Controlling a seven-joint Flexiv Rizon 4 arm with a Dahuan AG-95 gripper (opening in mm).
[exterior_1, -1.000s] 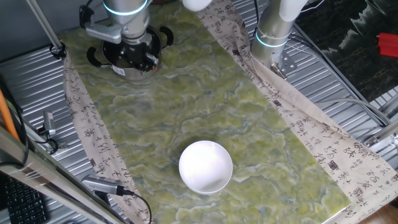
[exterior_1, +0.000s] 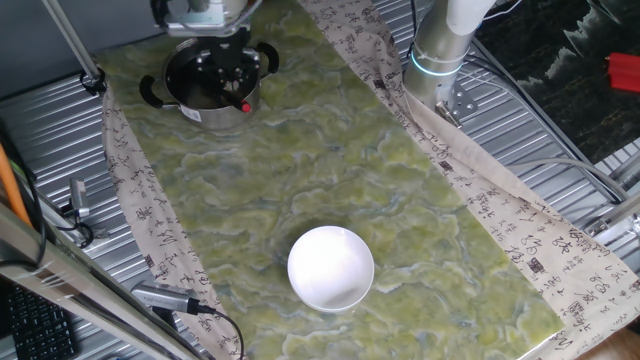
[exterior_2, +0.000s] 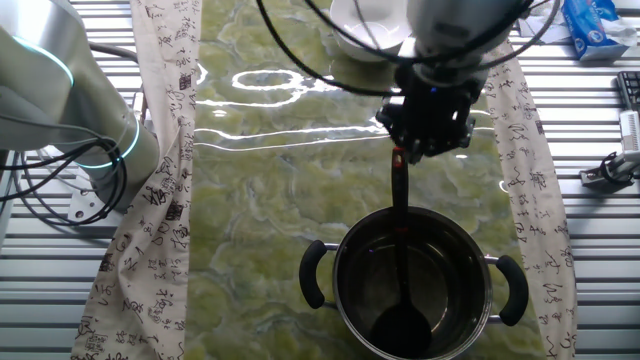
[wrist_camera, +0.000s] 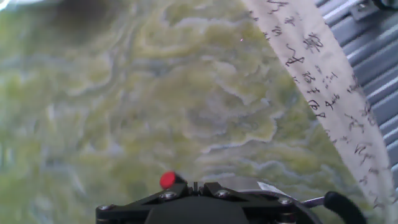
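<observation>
In exterior view 2, a steel pot (exterior_2: 450, 262) with two black side handles holds a black ladle (exterior_2: 401, 270). The ladle's head rests inside, and its red-tipped handle (exterior_2: 398, 157) leans out over the rim. My gripper looks shut in the wrist view, with nothing visible between its fingertips. The red handle end (wrist_camera: 168, 180) shows just left of the fingers. In exterior view 1 the gripper (exterior_1: 232, 84) hangs over the pot (exterior_1: 222, 117), close to the handle; whether they touch cannot be seen. A white bowl (exterior_1: 331, 268) stands apart on the table.
The green marbled mat (exterior_1: 300, 170) is clear between pot and bowl. Patterned cloth (exterior_1: 500, 215) edges it. A camera device (exterior_1: 165, 297) with a cable sits by the near left edge. Loose cables hang from the arm in exterior view 2.
The arm has risen and tilted over the pot, and the gripper has shifted slightly. More of the red handle tip shows now. Pot and bowl have stayed in place.
</observation>
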